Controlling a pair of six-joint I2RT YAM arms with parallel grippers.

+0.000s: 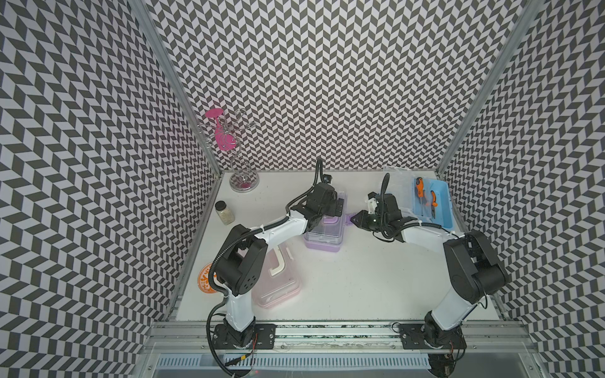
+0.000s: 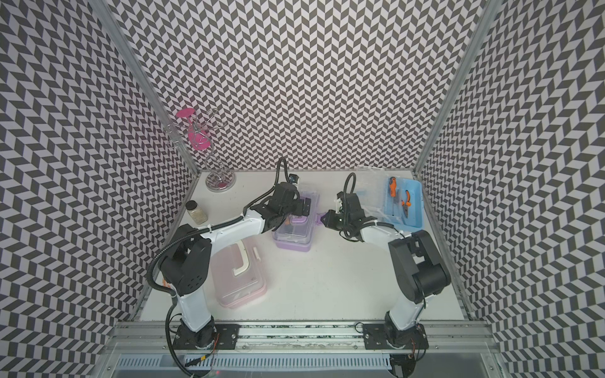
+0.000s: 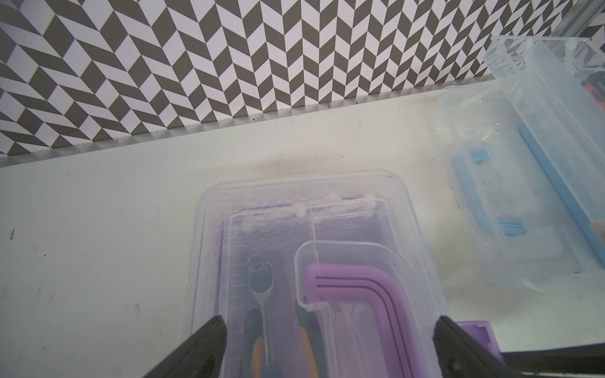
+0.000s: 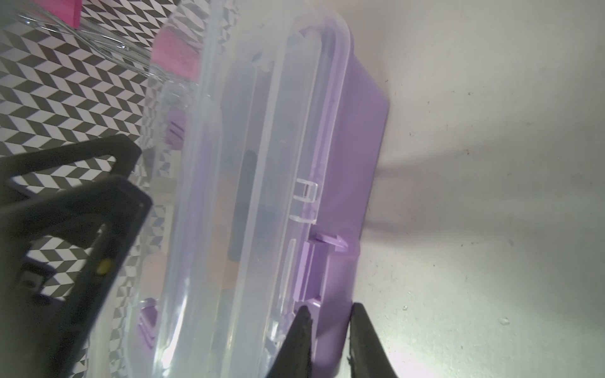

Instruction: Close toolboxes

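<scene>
The purple toolbox (image 1: pixel 324 247) stands mid-table with its clear lid (image 3: pixel 252 195) lying over it; tools show through. My left gripper is over this lid, its fingers wide apart on either side of the purple handle (image 3: pixel 353 277). On the box's right side, my right gripper is shut on the purple latch (image 4: pixel 334 327), which sticks outward from the wall. To the right, the blue toolbox (image 1: pixel 445 208) has its clear lid (image 1: pixel 400 186) folded open onto the table. At front left, the pink toolbox (image 1: pixel 277 289) has its lid down.
A small jar (image 1: pixel 223 213) stands at the left edge, near an orange round item (image 1: pixel 205 278). A metal stand (image 1: pixel 244 182) with pink pieces occupies the back left corner. Orange-handled tools (image 1: pixel 419 187) lie in the blue box. The front right of the table is clear.
</scene>
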